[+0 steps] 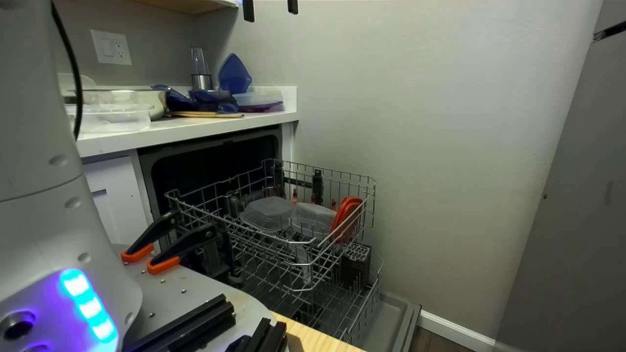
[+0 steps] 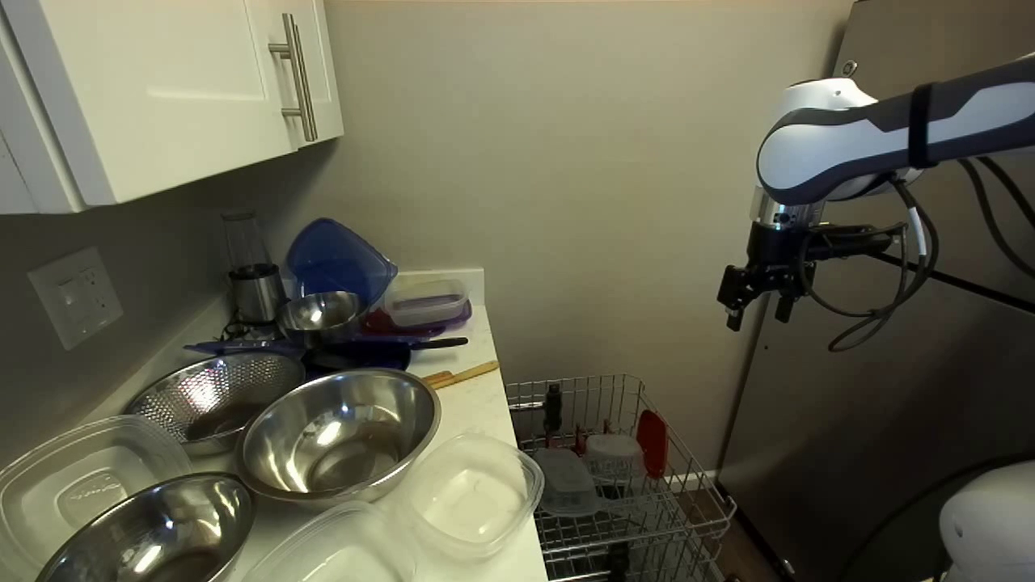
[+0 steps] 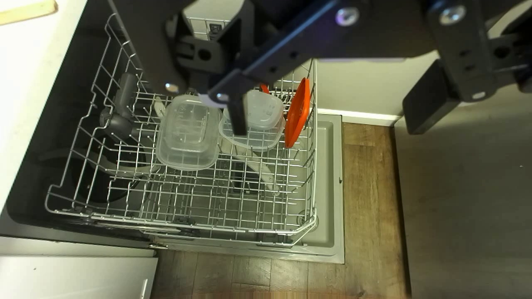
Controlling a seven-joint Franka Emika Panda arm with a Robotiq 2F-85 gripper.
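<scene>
My gripper hangs in the air to the right of the pulled-out dishwasher rack and well above it. It is open; in the wrist view its black fingers stand wide apart with nothing between them. Only the fingertips show at the top edge of exterior view 1. In the upper rack lie a clear plastic container and a second clear container. A red-orange lid stands on edge at the rack's right side.
On the counter stand a large steel bowl, a colander, a clear tub and wooden utensils. The upper cabinet overhangs the counter. A grey appliance panel rises at right. The rack's front has bare wire.
</scene>
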